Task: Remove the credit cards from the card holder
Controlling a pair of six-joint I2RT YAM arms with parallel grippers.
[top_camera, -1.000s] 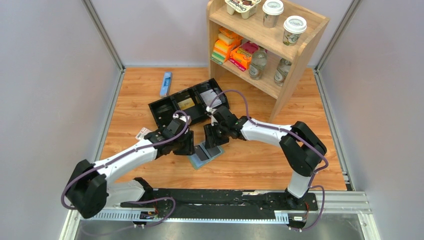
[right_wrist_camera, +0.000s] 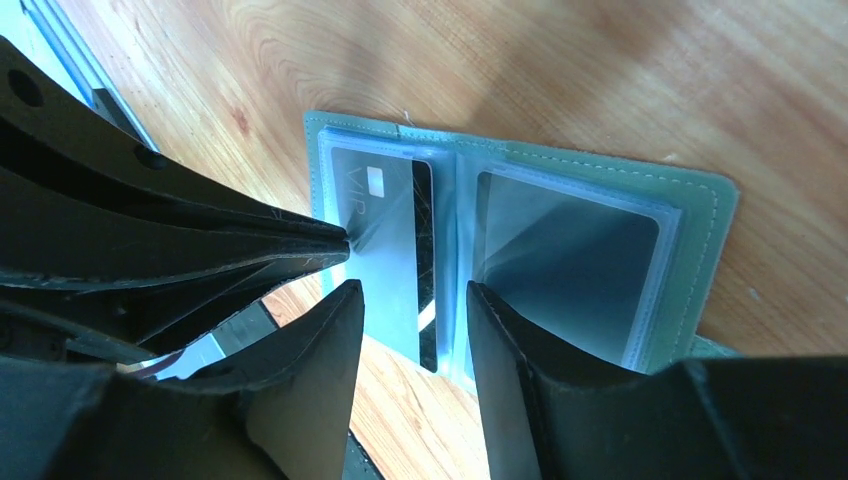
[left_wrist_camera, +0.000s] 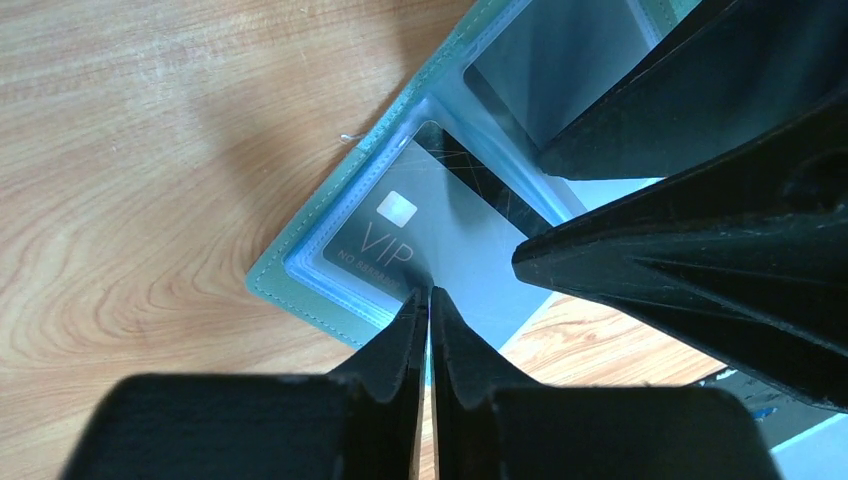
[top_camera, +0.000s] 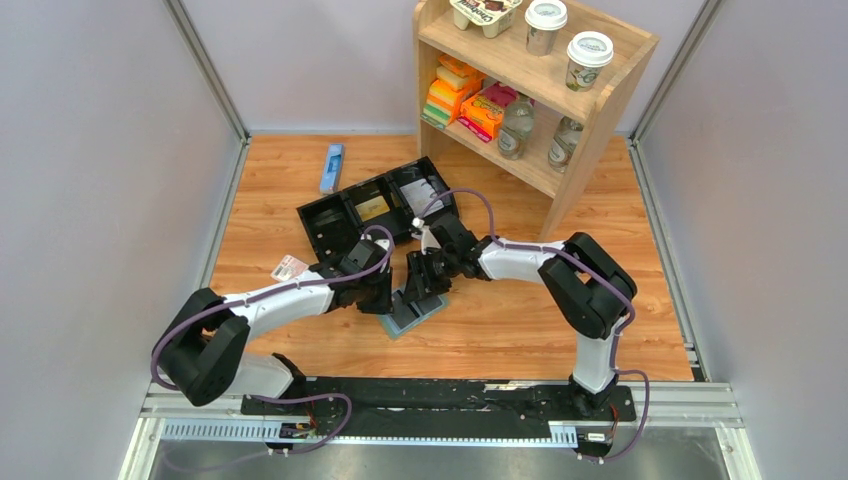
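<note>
On the wood floor lies the blue-green card holder, open flat, with two clear pockets. A grey VIP card sits in one pocket, partly sticking out at its open side; a second dark card lies in the other. My left gripper has its tips at the VIP card's lower edge, only a thin slit between them; whether the card is pinched there cannot be seen. My right gripper stands part open above the holder, one tip over the VIP card, the other near the pocket divider, nothing visibly clasped.
Behind the arms stands a black divided tray holding cards. A pale card lies left of it and a blue box farther back. The wooden shelf fills the back right. Right of the holder, the floor is clear.
My left arm has swung right and its gripper has come in closer over the card holder. The right gripper has shifted only slightly, its elbow a little lower and to the left.
</note>
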